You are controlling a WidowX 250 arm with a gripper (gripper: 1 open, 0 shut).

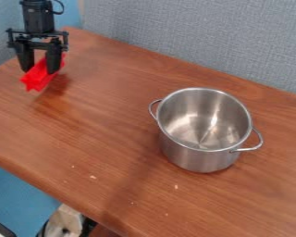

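At the upper left of the camera view my black gripper [40, 57] points down at the tabletop, shut on a bright red object [37, 79]. The object is tilted, its lower end close to the wood; whether it touches the table I cannot tell. A steel pot [205, 141] with two loop handles stands at the right of the table.
The wooden table [119, 111] is bare between the red object and the pot. A grey padded wall [213, 37] runs along the back. The table's left front edge drops to a blue surface [21, 199], with some clutter at the bottom.
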